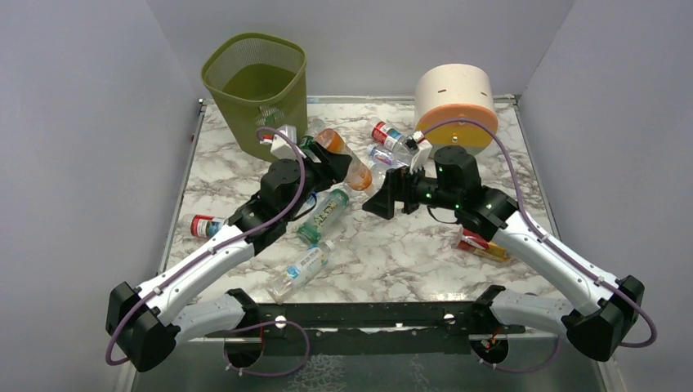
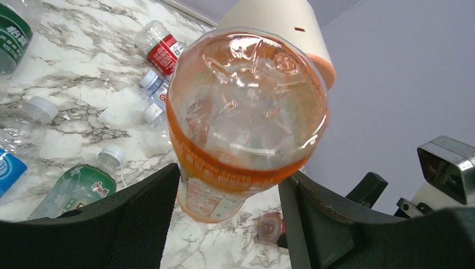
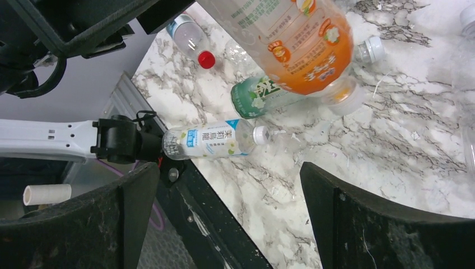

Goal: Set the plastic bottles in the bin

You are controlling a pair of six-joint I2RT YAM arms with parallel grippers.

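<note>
My left gripper [image 1: 335, 159] is shut on an orange-banded clear bottle [image 2: 246, 112], held tilted above the table, just right of the green mesh bin [image 1: 253, 110]. My right gripper [image 1: 384, 200] stands open beside that bottle's lower end, nothing between its fingers. Below lie loose plastic bottles: a green-label one [image 1: 323, 216], a blue-label one [image 1: 298, 269] at the front, red-label ones at the back [image 1: 388, 135] and far left [image 1: 204, 227], and a red-yellow one [image 1: 482, 245] at the right, partly behind the right arm.
A cream cylinder [image 1: 453, 90] with an orange face stands at the back right. Walls bound the marble table [image 1: 409, 269] at back and sides. Bare tabletop shows at front right, below the right gripper.
</note>
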